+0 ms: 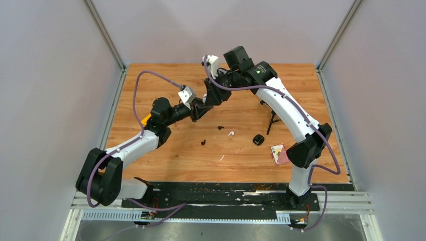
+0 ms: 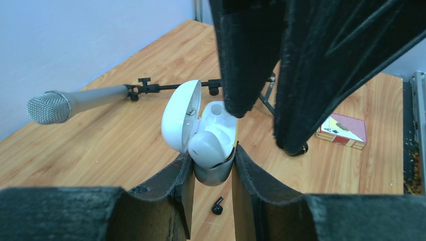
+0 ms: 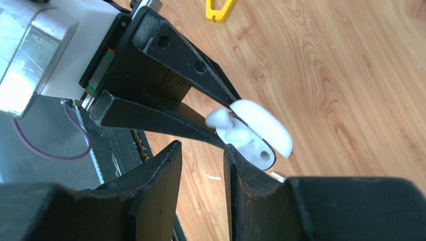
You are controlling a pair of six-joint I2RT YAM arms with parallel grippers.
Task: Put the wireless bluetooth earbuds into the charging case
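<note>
A white charging case (image 2: 178,115) with its lid up is held between the fingertips of my left gripper, above the table. My right gripper hangs over the case, its fingertips a little apart with nothing visible between them; its dark fingers (image 2: 301,75) loom beside the case in the left wrist view. From above, both grippers (image 1: 198,106) meet near the table's centre. Small dark earbuds (image 1: 203,142) and a white piece (image 1: 231,133) lie on the table.
A microphone (image 2: 75,105) on a black stand is at the back. A black case (image 1: 258,139) and a card box (image 1: 279,153) lie to the right. A yellow object (image 3: 216,14) is at the left. The front middle of the table is fairly clear.
</note>
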